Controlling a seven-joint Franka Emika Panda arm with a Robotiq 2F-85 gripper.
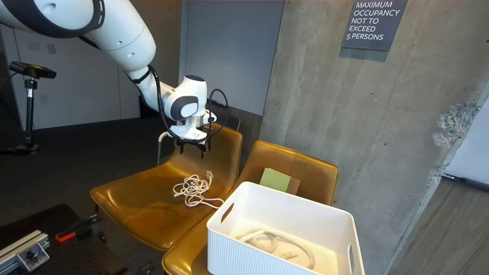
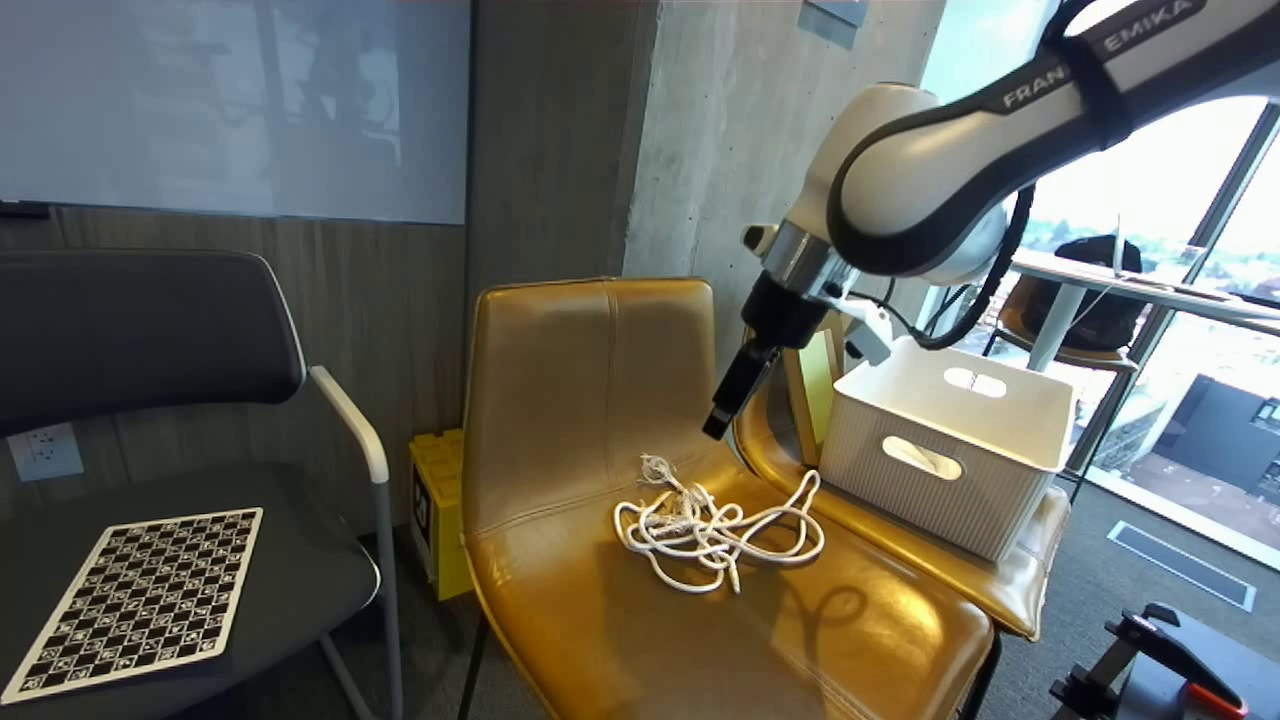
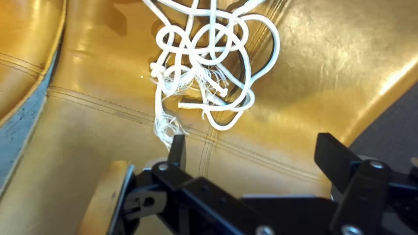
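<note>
A tangled white rope (image 2: 716,524) with frayed ends lies on the seat of the left tan chair (image 1: 142,194). My gripper (image 1: 192,149) hangs above that seat, apart from the rope. In the wrist view the gripper is open: its black fingers (image 3: 178,152) stand wide apart with nothing between them, and the rope (image 3: 203,58) lies beyond the fingertips. On the second tan chair (image 1: 316,172) stands a white bin (image 1: 247,252), holding another piece of rope (image 1: 270,240) on its floor.
A green and brown flat object (image 1: 275,180) leans behind the bin on the second chair's backrest. The first chair's backrest (image 2: 594,396) rises close to the gripper. A dark chair (image 2: 252,504) with a patterned board (image 2: 144,600) stands to the left in exterior view 2.
</note>
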